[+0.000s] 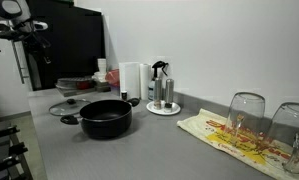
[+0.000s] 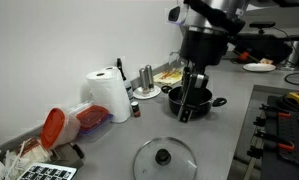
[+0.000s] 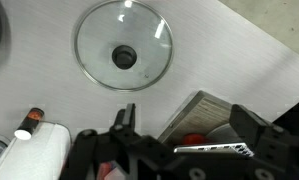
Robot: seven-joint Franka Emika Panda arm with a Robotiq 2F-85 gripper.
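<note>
My gripper stands open above the counter, nothing between its spread fingers. Ahead of it in the wrist view lies a round glass lid [image 3: 97,48] with a black knob [image 3: 123,57]. The lid [image 1: 61,109] rests flat on the counter, left of a black two-handled pot [image 1: 106,120] in exterior view 1. That pot is uncovered; in exterior view 2 the arm partly hides the pot [image 2: 176,95]. High at the left of exterior view 1, the gripper [image 1: 43,42] is well above the counter.
A paper towel roll [image 2: 107,96] and a small dark bottle [image 3: 30,124] stand near the lid. Shakers sit on a white plate [image 1: 163,109]. Two upturned glasses [image 1: 244,118] rest on a yellow cloth [image 1: 211,128]. The counter's middle [image 1: 164,150] is clear.
</note>
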